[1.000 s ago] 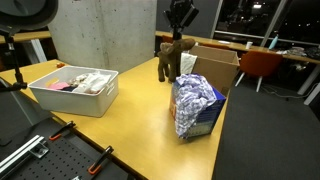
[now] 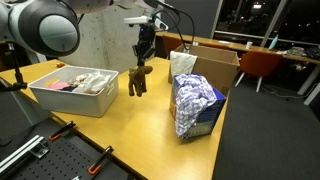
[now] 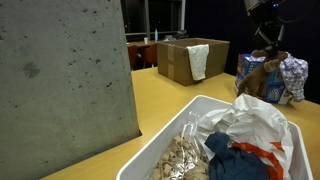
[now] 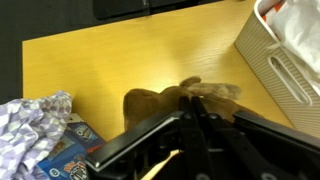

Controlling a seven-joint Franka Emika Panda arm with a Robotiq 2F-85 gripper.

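A brown plush toy (image 2: pixel 139 80) hangs in the air over the yellow table, between the white bin and the blue box. My gripper (image 2: pixel 141 63) is shut on its upper part. In the wrist view the toy (image 4: pixel 150 104) spreads out below the dark fingers (image 4: pixel 187 140), which cover part of it. From the other side, the toy (image 3: pixel 262 78) shows in front of the blue box, beyond the bin.
A white bin (image 2: pixel 104 102) with bags and cloth inside stands at the left. To the right is a blue box (image 2: pixel 215 112) draped with a checked cloth (image 2: pixel 193 100). An open cardboard box (image 2: pixel 215 66) is behind. The table's front middle (image 2: pixel 145 133) is bare.
Held in my gripper, the toy has moved left and down, away from the cardboard box and blue box toward the white bin. The boxes and bin have stayed put.
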